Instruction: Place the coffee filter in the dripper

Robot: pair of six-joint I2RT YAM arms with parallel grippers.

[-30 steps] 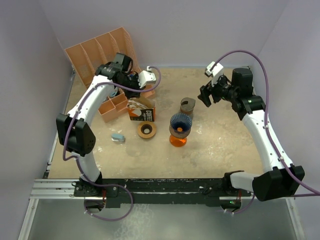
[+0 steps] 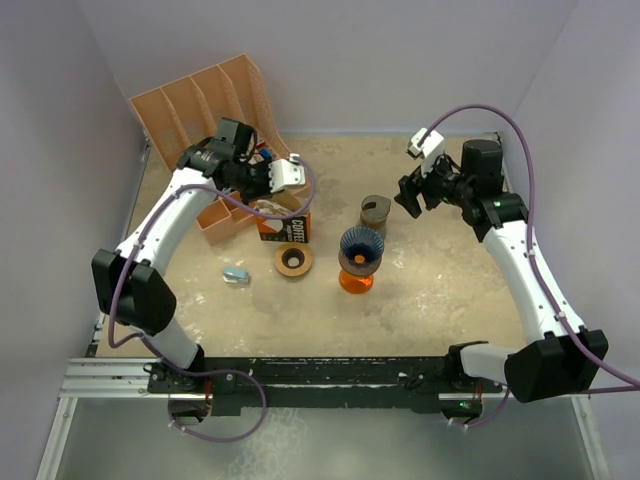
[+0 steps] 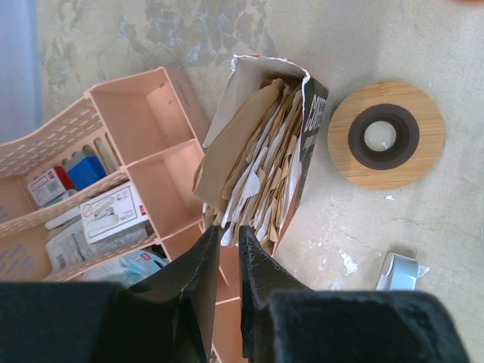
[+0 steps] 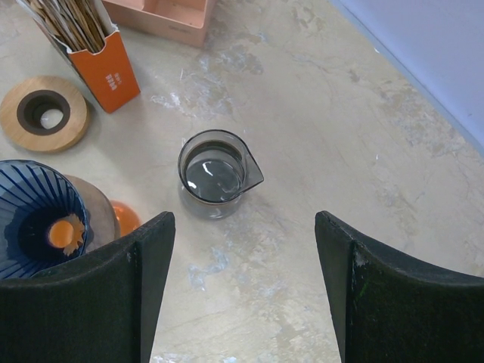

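Brown and white paper coffee filters [image 3: 261, 162] stand packed in an open orange and black coffee box [image 2: 285, 226]. Over the box's left end hangs my left gripper, its fingers parted by a narrow gap. Filter edges show behind its fingertips; none is clearly gripped. The blue ribbed dripper [image 2: 362, 247] sits on an orange base [image 2: 355, 282] near the table's middle, its cone empty of paper in the right wrist view. To the right and farther back, my right gripper is wide open with nothing between its fingers.
A glass server [image 4: 214, 174] stands just behind the dripper. In front of the box lies a wooden ring [image 2: 293, 260], with a small light-blue item [image 2: 236, 275] to its left. A pink organizer [image 2: 232, 215] borders the box. The table's right front is clear.
The left gripper has shifted left and toward the front, staying around the box. Its fingers look a little different. The right arm and the tabletop objects have stayed put.
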